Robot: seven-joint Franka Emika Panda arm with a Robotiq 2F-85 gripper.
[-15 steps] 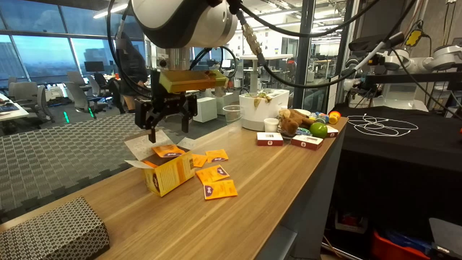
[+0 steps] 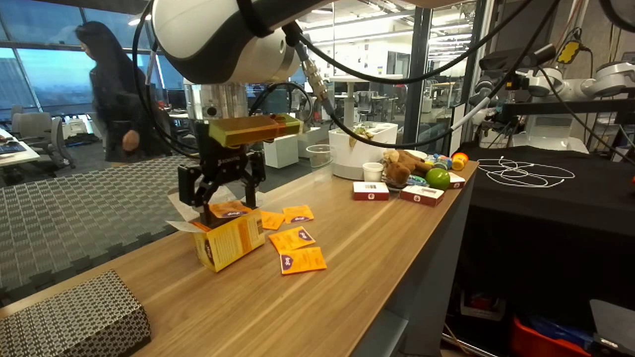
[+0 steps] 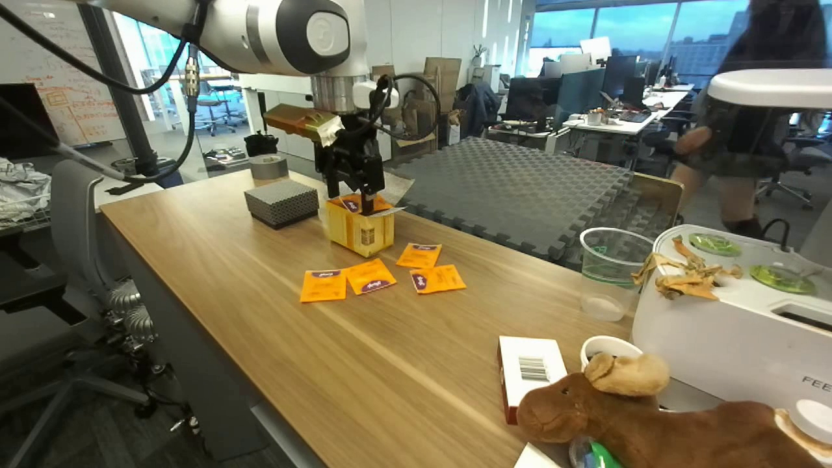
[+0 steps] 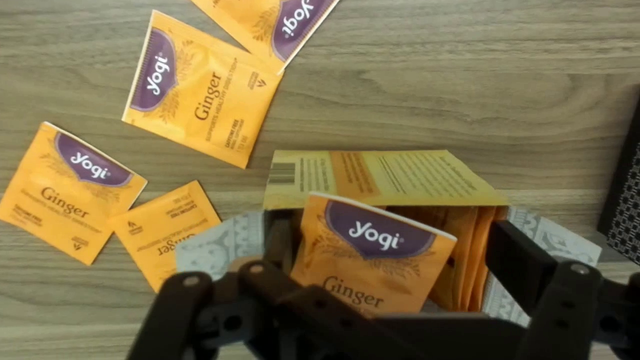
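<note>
A yellow tea box (image 2: 233,242) stands on the table with its flaps spread. Inside it, one orange tea packet (image 4: 378,243) lies tilted on top, and more upright packets (image 4: 471,258) fill the side nearer the right finger. My gripper (image 2: 229,213) is low over the box, fingers wide open, a finger at either end of the opening. In the wrist view the left fingertip (image 4: 279,240) reaches into the box's edge, while the right finger (image 4: 520,264) overlaps the opposite end. Whether either touches the top packet I cannot tell.
Several loose orange packets (image 3: 370,276) lie beside the box. A black patterned box (image 2: 77,318) sits at the near left. Farther along are white-and-red boxes (image 2: 370,191), a clear cup (image 3: 609,273) and a brown plush toy (image 3: 663,421). The table's middle is bare.
My gripper has come down and slightly left, from above the box to its opening. The box has shifted a little to the left. A person in the background has moved.
</note>
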